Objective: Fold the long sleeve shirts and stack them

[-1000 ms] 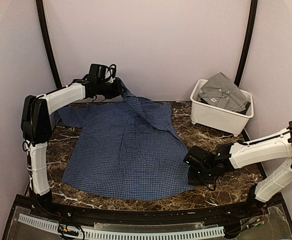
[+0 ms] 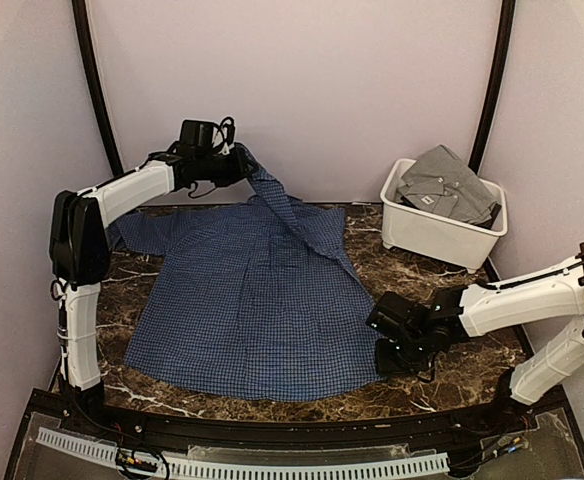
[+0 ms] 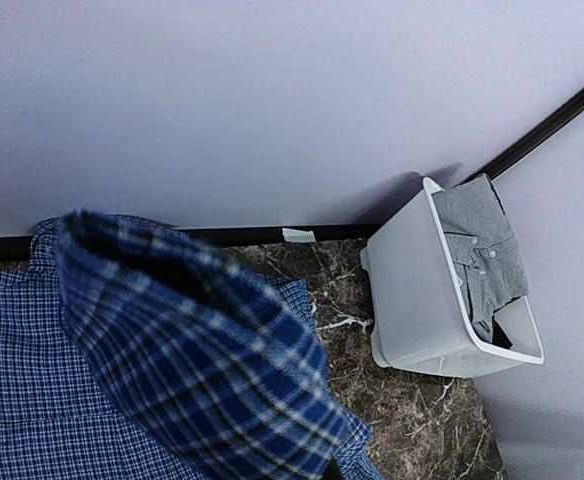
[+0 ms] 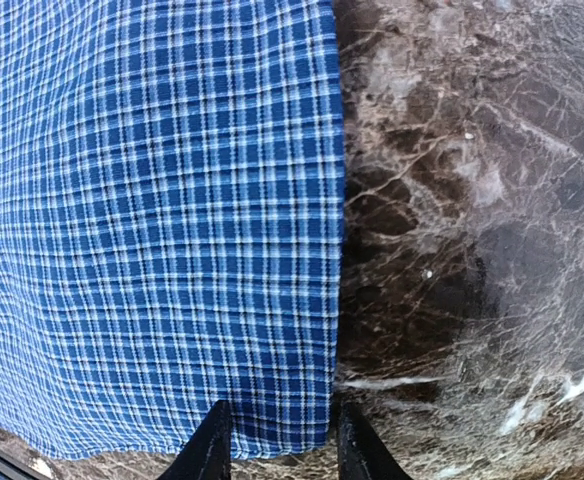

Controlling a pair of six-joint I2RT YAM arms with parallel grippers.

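A blue checked shirt lies spread on the dark marble table, its hem toward the front. One sleeve is lifted off the table, its end held by my left gripper, which is shut. In the left wrist view that raised sleeve fills the lower middle and hides the fingers. My right gripper is open at the shirt's front right corner, one finger over the cloth and the other just past its side edge. The opposite sleeve stretches out to the left.
At the back right stands a white bin with a folded grey shirt in it. Bare table shows between the bin and the blue shirt. Walls close in the back and both sides.
My left gripper is slightly higher than a second ago, with the sleeve drawn up.
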